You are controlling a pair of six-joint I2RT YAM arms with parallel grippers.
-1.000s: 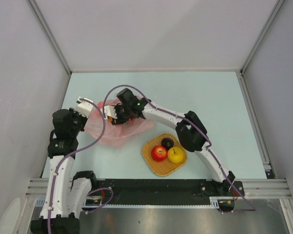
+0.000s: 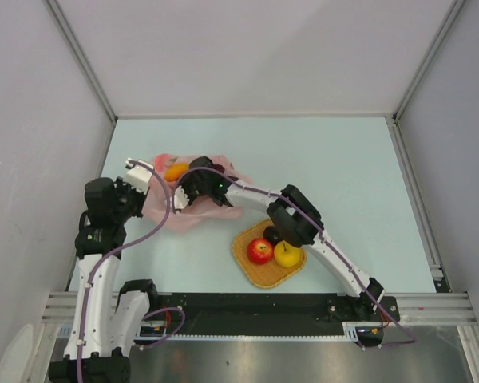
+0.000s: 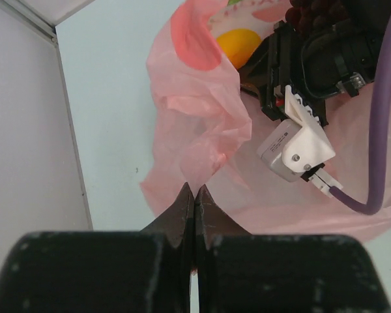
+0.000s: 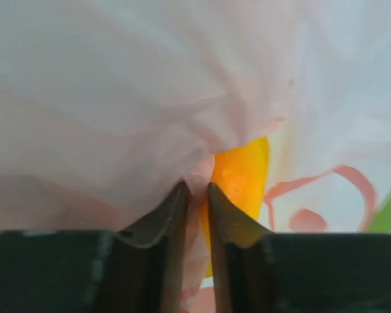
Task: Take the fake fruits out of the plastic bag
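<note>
The pink plastic bag lies at the back left, its near-left edge pinched in my shut left gripper. An orange-yellow fruit rests in the bag; in the left wrist view this fruit is beside the tips of my right gripper. Inside the bag, the right gripper has a narrow gap between its fingers, with pink film in it and the orange fruit just behind. Bag film covers part of the fruit. Dark grape-like fruit shows behind the right gripper.
A woven basket at the front middle holds a red apple, a yellow fruit and a dark fruit. The table's right side is bare. A purple cable loops from the right arm.
My right gripper has shifted slightly left and deeper over the bag, and the orange fruit is now more exposed in the top view. The left arm has hardly moved.
</note>
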